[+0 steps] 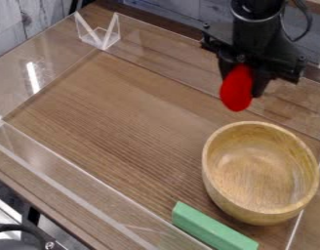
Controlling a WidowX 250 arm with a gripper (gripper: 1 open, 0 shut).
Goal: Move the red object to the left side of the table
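Observation:
The red object (237,89) hangs above the table, just beyond the back rim of the wooden bowl. My gripper (236,70) is shut on its upper end from above. The lower part of the red object shows plainly, while the fingers cover its top. Bare wooden table (85,112) stretches across the left side.
A round wooden bowl (215,181), empty inside, stands at the right front. In front of it lies a green block (213,228). A clear-white wire-like holder (98,34) stands at the back left. The table's middle and left are free.

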